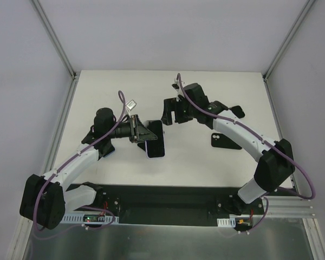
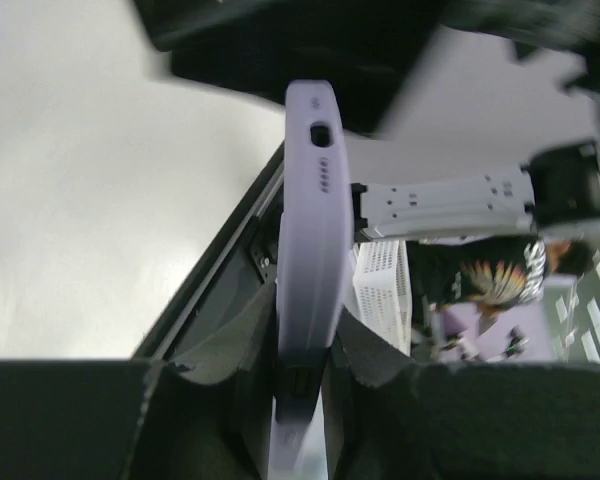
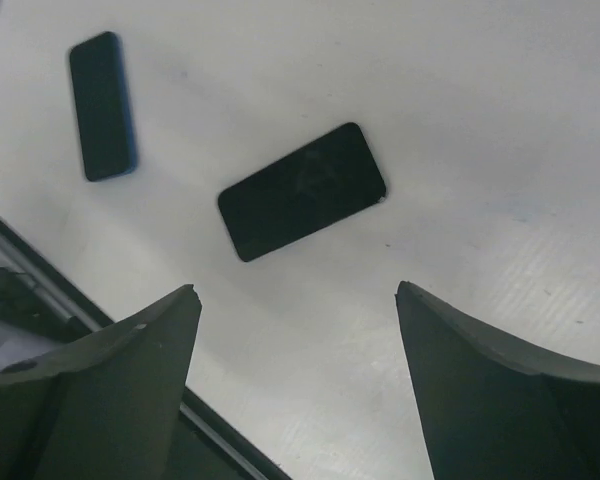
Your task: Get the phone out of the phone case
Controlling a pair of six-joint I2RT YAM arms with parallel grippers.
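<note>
A black phone in a pale lavender case is held up over the table, its screen facing the top view. My left gripper is shut on its left side. Seen edge-on in the left wrist view, the case rises between the left fingers, a small opening near its top. Close to the phone's upper right corner is my right gripper, its fingers part open. Nothing shows between the right fingers in the right wrist view. Whether they touch the case is unclear.
On the white table, one phone and a smaller dark one lie right. A blue-edged phone and another black phone lie flat below the left arm and the held phone. Clear table lies in front of the held phone.
</note>
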